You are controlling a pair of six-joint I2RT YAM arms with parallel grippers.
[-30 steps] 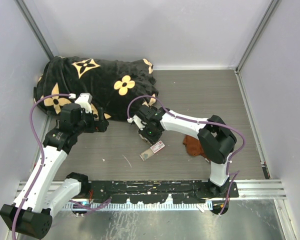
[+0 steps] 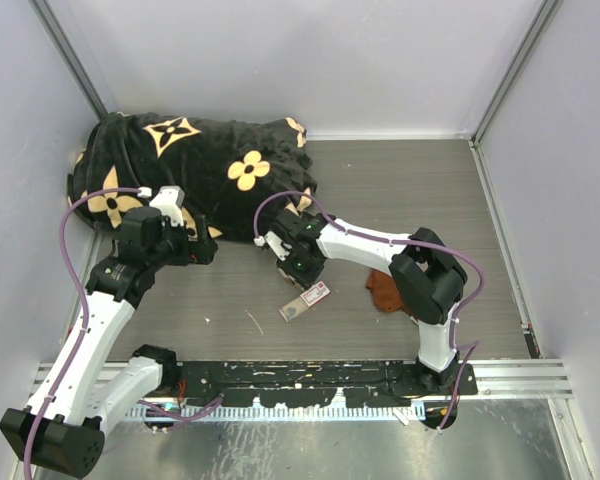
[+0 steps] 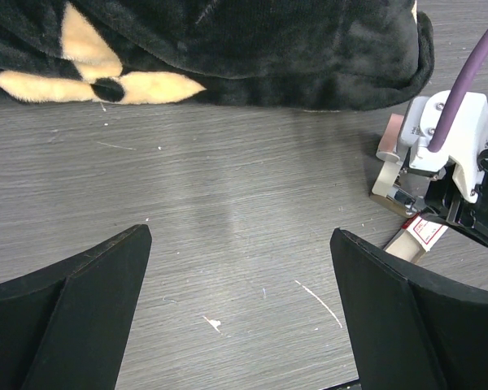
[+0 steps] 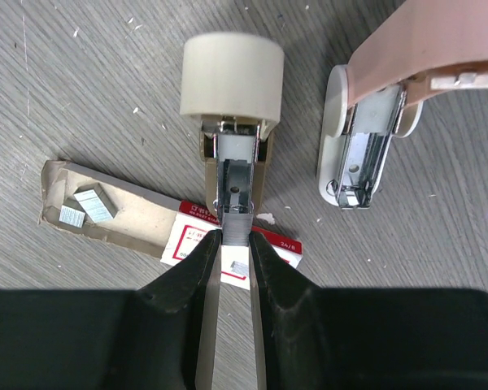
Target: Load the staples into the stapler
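Observation:
A beige stapler [image 4: 232, 77] lies opened in the right wrist view, its metal staple channel [image 4: 235, 175] pointing toward my right gripper. That gripper is shut on a small grey staple strip [image 4: 237, 228], which is at the near end of the channel; whether it lies inside the channel I cannot tell. Right of it sits a pink stapler [image 4: 423, 57], also opened. From the left wrist view, the beige stapler [image 3: 386, 180] is partly covered by the right arm. My left gripper stands open over bare table, well left of the staplers.
An open staple box [image 4: 114, 183] with loose staple strips [image 4: 96, 202] lies beside the beige stapler, its red-and-white sleeve [image 4: 187, 237] partly below my right fingers. A dark blanket [image 2: 210, 170] fills the back left. A brown cloth [image 2: 384, 292] rests at right.

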